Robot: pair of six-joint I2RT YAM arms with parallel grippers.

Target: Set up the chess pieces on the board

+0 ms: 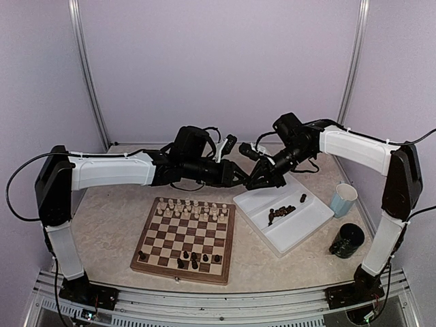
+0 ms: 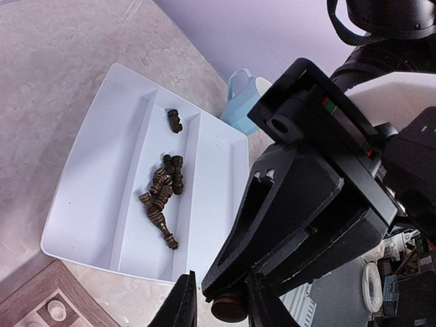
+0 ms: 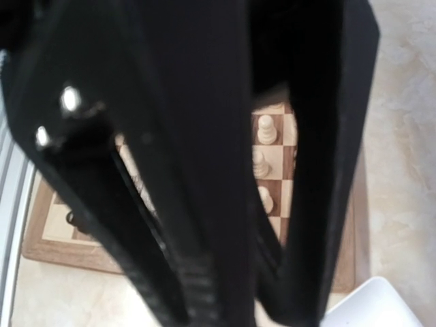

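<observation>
The chessboard (image 1: 182, 242) carries white pieces (image 1: 191, 209) along the back rows and several black pieces (image 1: 194, 262) on the front rows. Over the table my two grippers meet. My right gripper (image 1: 253, 178) is shut on a dark chess piece (image 2: 229, 308), seen at the bottom of the left wrist view. The fingers of my left gripper (image 1: 235, 178) stand part open around that piece. The white tray (image 1: 255, 204) holds more black pieces (image 2: 162, 194) in its middle compartment. In the right wrist view black gripper parts hide much of the board.
A light blue mug (image 1: 343, 201) stands right of the tray, with a dark mug (image 1: 346, 240) in front of it. Bare table lies left of the board and between board and tray's front.
</observation>
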